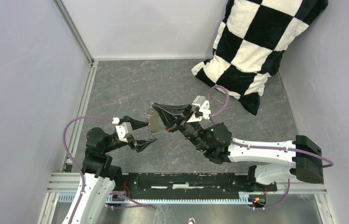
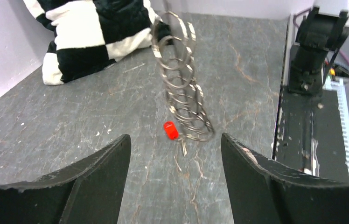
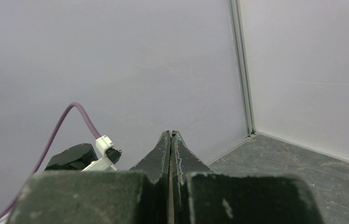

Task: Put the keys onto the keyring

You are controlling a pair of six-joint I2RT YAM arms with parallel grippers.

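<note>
From the tips of my right gripper (image 1: 154,105) hangs a thin chain-like metal keyring (image 1: 154,122), blurred by motion. The same keyring (image 2: 182,88) shows in the left wrist view as a string of looping wire coming down from the top edge. The right wrist view has the right fingers (image 3: 189,163) pressed together, with the hanging part out of sight. My left gripper (image 1: 151,132) is open beside the keyring's lower end, nothing held. A red-headed key (image 2: 171,130) appears beyond the open left fingers (image 2: 116,158), seemingly on the floor; its metal part is partly hidden.
A black-and-white checkered cushion (image 1: 245,51) leans at the back right. White walls close in the sides and back. The grey floor (image 1: 126,88) is bare behind the grippers. A dark rail (image 1: 186,186) runs along the front.
</note>
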